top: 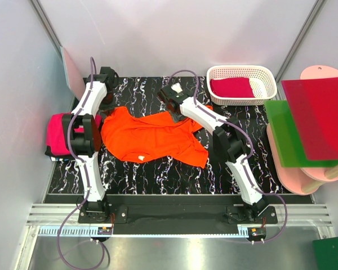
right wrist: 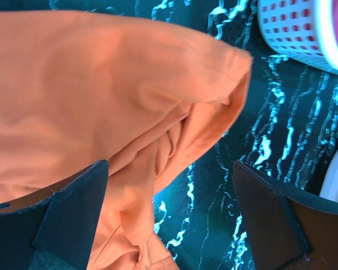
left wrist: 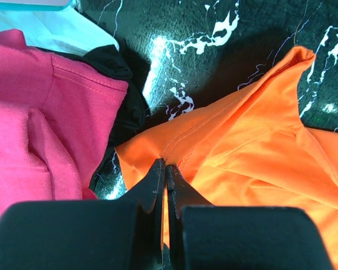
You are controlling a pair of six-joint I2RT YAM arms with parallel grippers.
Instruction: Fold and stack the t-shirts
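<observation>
An orange t-shirt (top: pixel 149 138) lies spread, with some creases, across the middle of the black marbled table. At its upper left corner my left gripper is shut, and creases of the orange cloth run together at its tips, a thin fold pinched there. Over the shirt's right part stands my right gripper, open, its fingers wide apart. A folded-over end of the shirt (right wrist: pixel 158 62) shows just ahead of those fingers, with nothing gripped. A folded pink-red cloth pile (top: pixel 57 135) sits left of the left arm.
A white basket (top: pixel 214 75) with a dark red cloth (top: pixel 232 88) in it stands at the back right. Green and red panels (top: pixel 293 135) lie along the right side. Bare table shows in front of the shirt and to its right.
</observation>
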